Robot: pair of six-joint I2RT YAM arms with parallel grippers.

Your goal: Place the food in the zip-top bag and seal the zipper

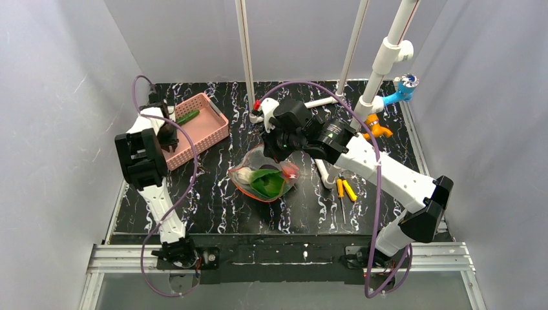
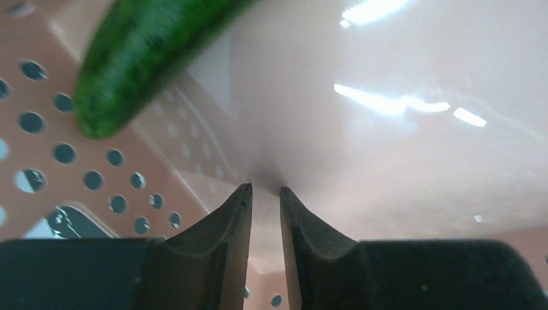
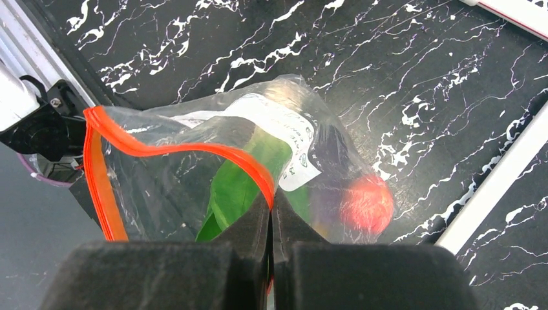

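A green cucumber (image 1: 188,117) (image 2: 155,58) lies against the side of the pink basket (image 1: 210,140). Over the basket floor is my left gripper, its fingertips a narrow gap apart with bare floor showing between them; the cucumber is clear of them. The clear zip top bag (image 1: 240,186) (image 3: 194,148) stands with its orange-edged mouth spread. Inside it are green leafy food (image 1: 268,183), a pale round item (image 1: 244,174) and a red item (image 3: 367,203). My right gripper is shut on the bag's orange zipper edge.
White pipes (image 1: 352,55) rise behind and beside the bag. An orange-handled screwdriver (image 1: 340,188) and a yellow tool (image 1: 349,190) lie to its right. Dark marbled table between basket and bag is clear. A purple cable (image 1: 191,161) loops by the left arm.
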